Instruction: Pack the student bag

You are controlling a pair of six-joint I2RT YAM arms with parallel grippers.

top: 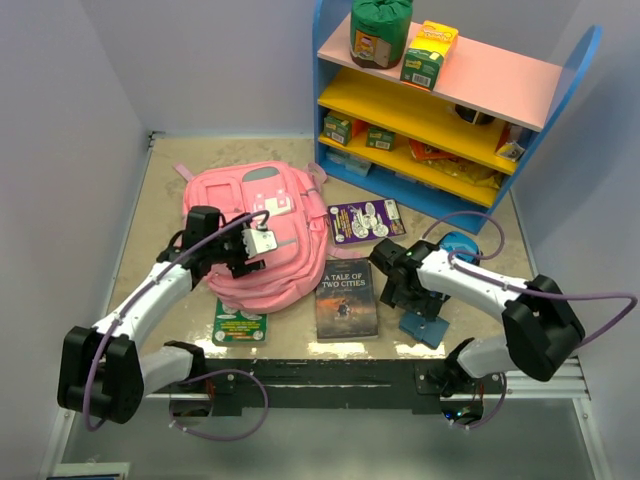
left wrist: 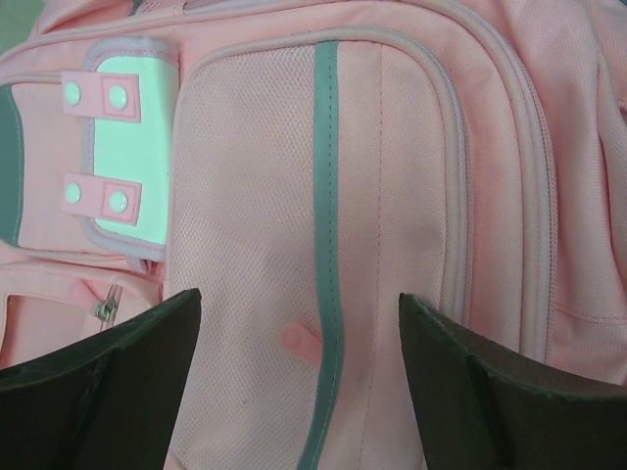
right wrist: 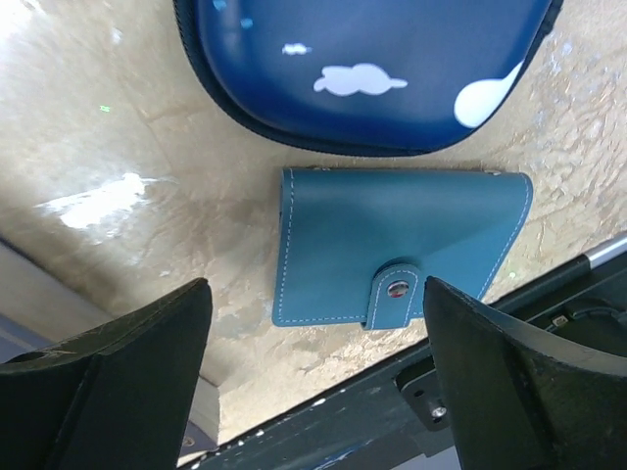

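Note:
A pink backpack (top: 285, 235) lies on the table at the left. Over its front hovers my left gripper (top: 256, 252), fingers apart; the left wrist view shows mesh pocket (left wrist: 255, 196) fabric and a mint-green patch with pink snap tabs beyond its fingers (left wrist: 147, 382). My right gripper is open above a dark teal snap wallet (right wrist: 392, 245), with nothing between its fingers. Just behind the wallet is a blue case with cloud prints (right wrist: 392, 69). A book titled A Tale of Two Cities (top: 346, 305) lies right of the bag, a purple booklet (top: 366, 221) behind it, and a green booklet (top: 239, 325) in front of the bag.
A colourful shelf (top: 440, 110) holding boxes and packets stands at the back right. The table's front edge (top: 320, 366) runs close to the wallet. Bare table shows between the bag and the left wall.

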